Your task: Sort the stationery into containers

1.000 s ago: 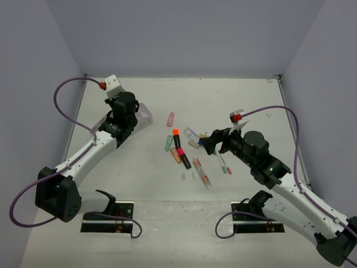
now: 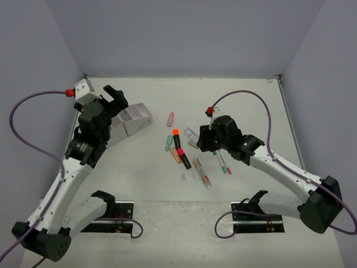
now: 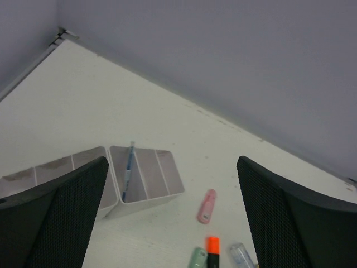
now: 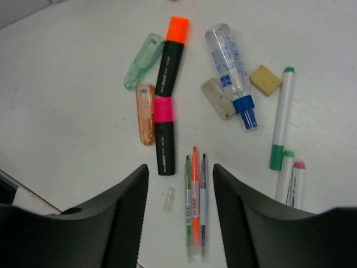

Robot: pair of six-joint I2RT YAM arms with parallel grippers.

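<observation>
My left gripper is open near the divided grey containers, nothing between its fingers. The right-hand container (image 3: 150, 199) holds a slim blue pen (image 3: 128, 173); the left-hand container (image 3: 42, 173) is partly hidden by a finger. My right gripper stands open over the loose stationery, its fingers empty. Below it are three thin pens (image 4: 195, 206), an orange-capped black marker (image 4: 167, 70), a pink-capped black marker (image 4: 164, 139), a green highlighter (image 4: 143, 61), an orange one (image 4: 145, 114), a clear bottle (image 4: 227, 58), a grey eraser (image 4: 216, 97) and a yellow eraser (image 4: 265, 80).
White-bodied markers (image 4: 282, 117) lie to the right, and a small clear piece (image 4: 169, 199) beside the thin pens. A pink highlighter (image 2: 170, 119) lies alone farther back. The table (image 2: 234, 95) is bare at the back right.
In the top view the left arm has shifted left and its gripper has turned away from over the containers. The right gripper has moved left, over the stationery, and rotated.
</observation>
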